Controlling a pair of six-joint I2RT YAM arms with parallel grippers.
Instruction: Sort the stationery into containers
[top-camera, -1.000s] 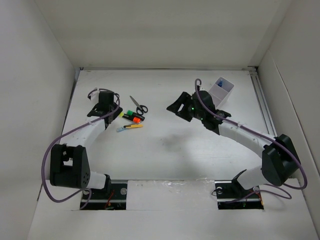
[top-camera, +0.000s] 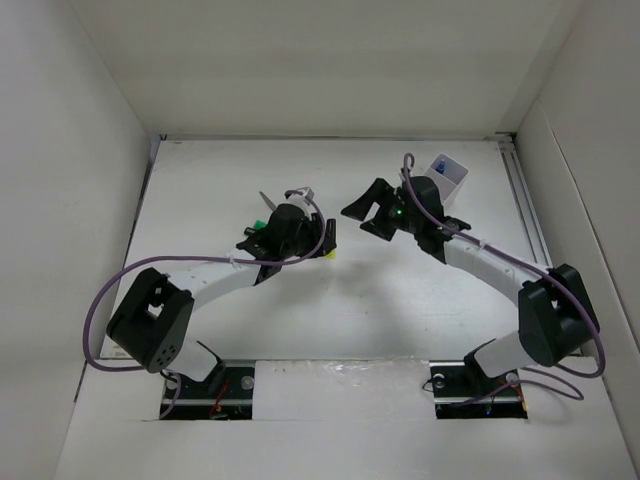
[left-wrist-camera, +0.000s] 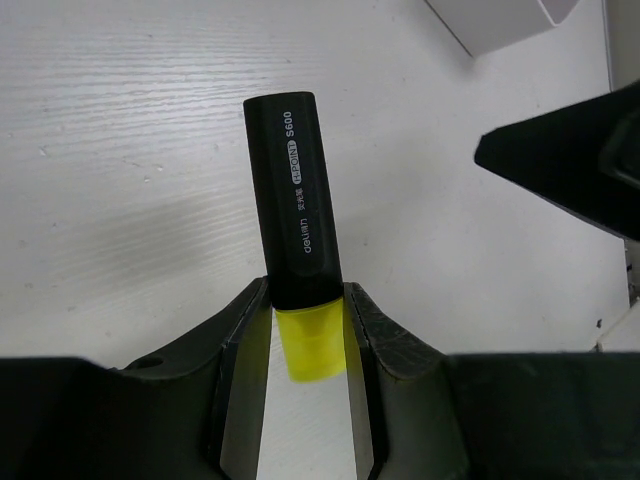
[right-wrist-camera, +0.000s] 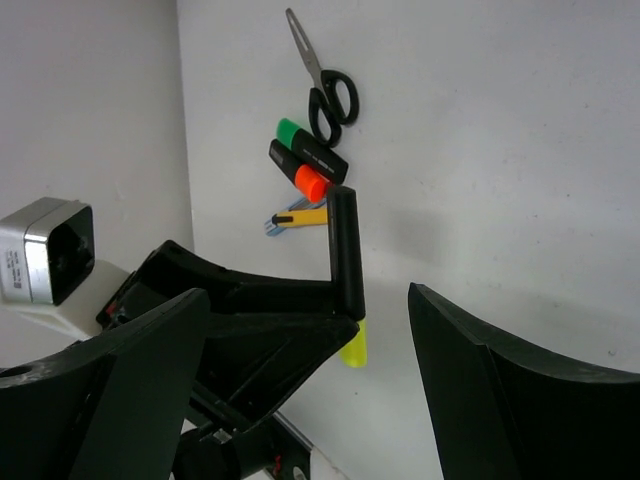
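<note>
My left gripper (top-camera: 322, 235) is shut on a black highlighter (left-wrist-camera: 295, 200) with a yellow end. My right gripper (top-camera: 365, 205) stands open and empty just to its right. In the right wrist view, scissors (right-wrist-camera: 310, 62), a green highlighter (right-wrist-camera: 314, 147), an orange-capped highlighter (right-wrist-camera: 288, 164) and an orange-yellow knife or cutter (right-wrist-camera: 298, 218) with a blue item under it lie on the table, mostly hidden in the top view by the left arm. A white container (top-camera: 453, 172) with a blue item inside stands at the back right.
The white table (top-camera: 350, 310) is clear in front between the arms and at the back middle. Walls (top-camera: 70, 200) bound the workspace on both sides and behind.
My left gripper has swung from the left side to the middle, carrying the yellow-ended highlighter, and has edged further right. My right arm has shifted slightly.
</note>
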